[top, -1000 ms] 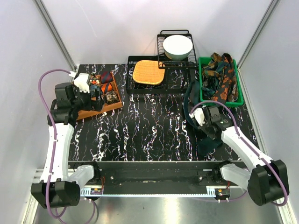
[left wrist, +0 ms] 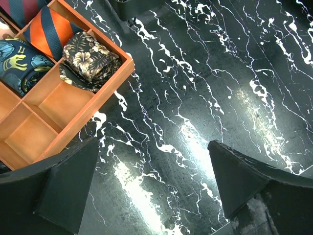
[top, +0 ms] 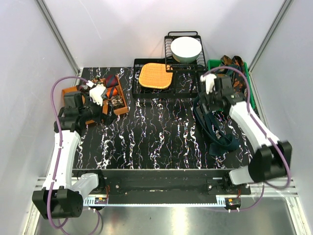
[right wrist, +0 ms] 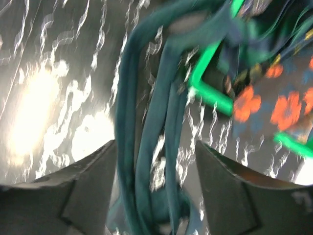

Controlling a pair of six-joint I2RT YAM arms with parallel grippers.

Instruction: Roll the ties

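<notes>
A dark teal tie (top: 215,133) lies in long loops on the right side of the marbled table, its end bunched toward the front. In the right wrist view the tie's strips (right wrist: 152,117) run between and beyond the fingers of my right gripper, which stands apart without gripping anything visible. My left gripper is open over bare table, beside an orange compartment box (left wrist: 73,117). Rolled ties sit in that box: an orange striped one (left wrist: 54,30), a black floral one (left wrist: 90,59) and a blue patterned one (left wrist: 22,64). Several compartments are empty.
A green basket (top: 251,88) of loose patterned ties stands at the back right, partly behind the right arm. A black rack (top: 166,94) with an orange basket (top: 155,76) and a bowl (top: 186,49) is at the back. The table's middle (top: 156,132) is clear.
My right gripper has moved from the tie's front end back toward the green basket, baring the bunched end. Over the last second, the left arm shifted slightly right; it has not stayed still.
</notes>
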